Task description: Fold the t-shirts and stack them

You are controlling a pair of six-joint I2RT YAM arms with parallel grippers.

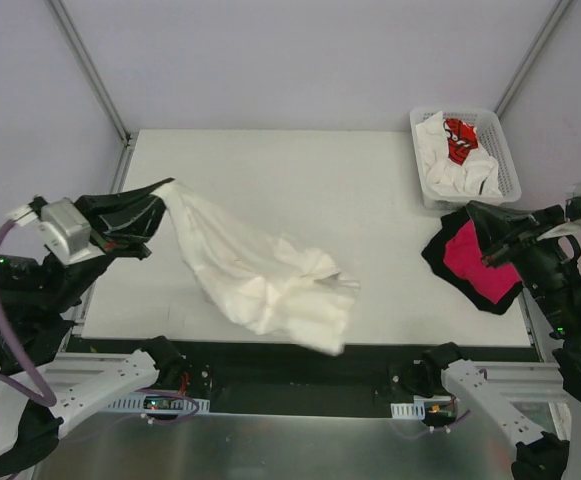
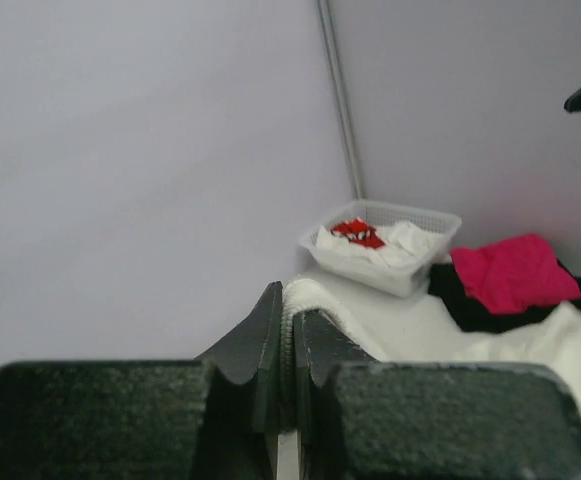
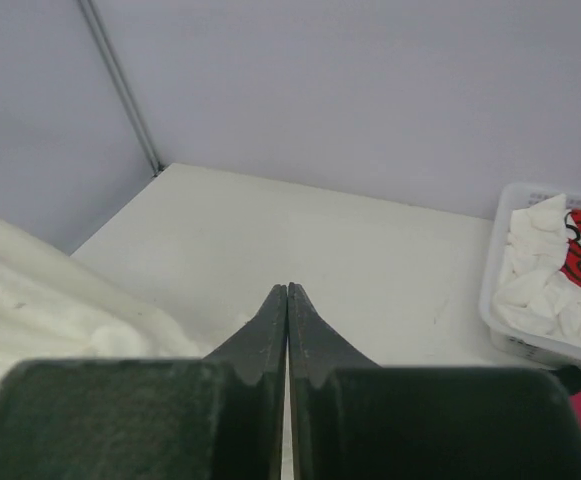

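A white T-shirt (image 1: 250,270) hangs from my left gripper (image 1: 165,193) and trails across the table towards the middle front. In the left wrist view, my left gripper is shut on its white edge (image 2: 305,300). My right gripper (image 1: 477,212) is at the right, away from the white cloth; in the right wrist view it (image 3: 288,295) is shut, with nothing visible between its fingertips. A pink-and-black folded pile (image 1: 475,260) lies at the table's right.
A white basket (image 1: 510,160) with white and red clothing stands at the back right. The back middle of the table (image 1: 270,165) is clear, with walls on the sides and back.
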